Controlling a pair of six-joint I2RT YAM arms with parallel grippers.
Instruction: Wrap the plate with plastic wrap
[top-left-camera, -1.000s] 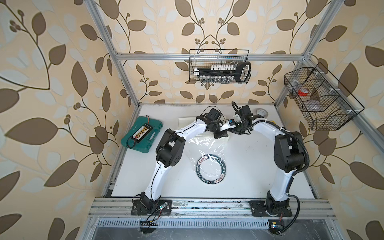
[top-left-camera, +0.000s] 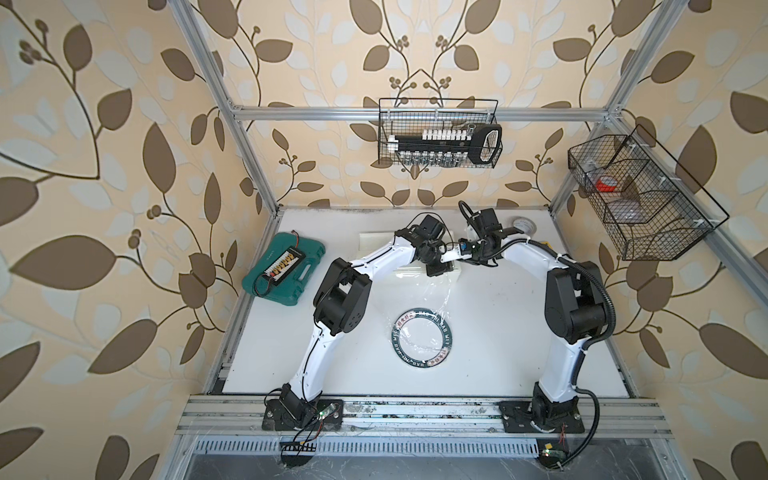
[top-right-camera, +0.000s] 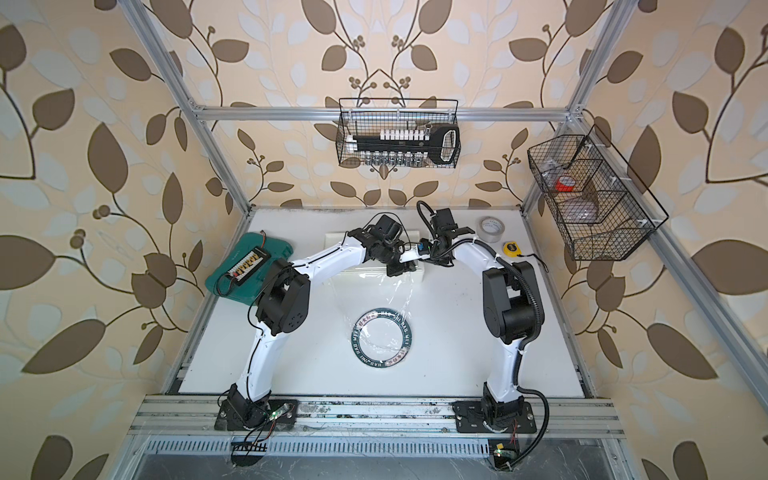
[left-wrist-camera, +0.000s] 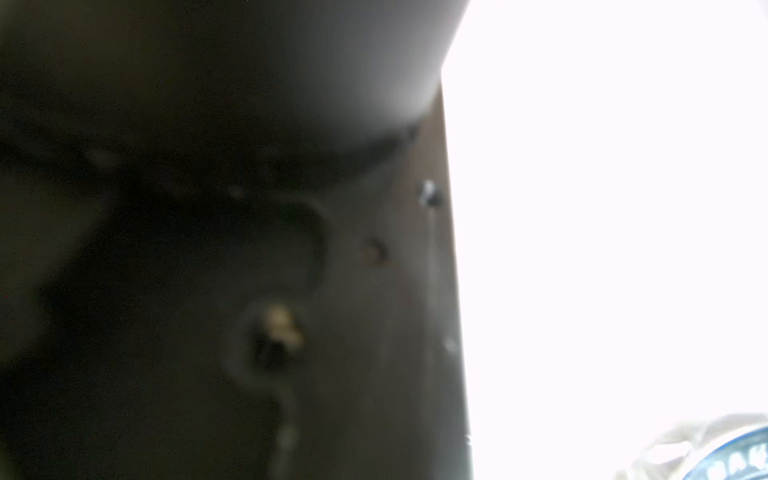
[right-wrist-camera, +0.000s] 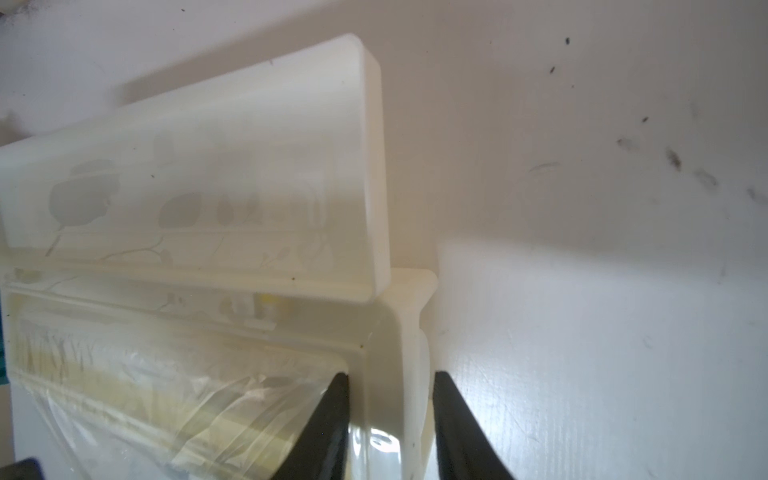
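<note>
The plate (top-left-camera: 397, 344), white with a dark green patterned rim, lies at front centre; clear film (top-left-camera: 440, 297) reaches over it from the open whitish wrap dispenser (top-left-camera: 376, 239) behind. My left gripper (top-left-camera: 438, 269) is at the dispenser's right front, shut on the cutter slider; in the left wrist view a dark part blocks its fingertips and the slider, and the plate's rim (left-wrist-camera: 740, 460) shows in the corner. In the right wrist view my right gripper is shut on the dispenser's end wall. Wrinkled film (right-wrist-camera: 160, 408) hangs from the roll.
A green case (top-left-camera: 300, 276) with a battery pack (top-left-camera: 281, 266) stands at left. A tape roll (top-right-camera: 490, 226) and a yellow tape measure (top-right-camera: 512, 249) sit at back right. Both grippers crowd close together. The table beside the plate is clear.
The right gripper has moved slightly closer to the dispenser's end. The left gripper has moved. The film's sheet looks looser and less taut.
</note>
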